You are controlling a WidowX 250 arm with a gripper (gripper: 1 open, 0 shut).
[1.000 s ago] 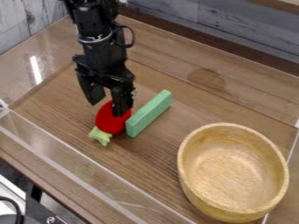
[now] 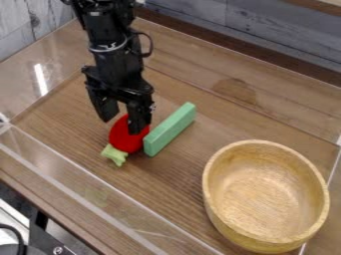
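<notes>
My black gripper [image 2: 123, 114] hangs over a red object [image 2: 130, 136] that lies on the wooden table, with a light green piece [image 2: 115, 154] poking out at its lower left. The gripper's fingers point down just above and behind the red object and appear open; nothing shows held. A long green block [image 2: 170, 128] lies diagonally just to the right of the red object.
A large pale yellow bowl [image 2: 266, 229] takes up the front right of the table [image 2: 240, 100]. The back and right rear of the table are clear. A grey panelled wall runs behind it.
My gripper has shifted slightly over the last second. The objects on the table look unchanged.
</notes>
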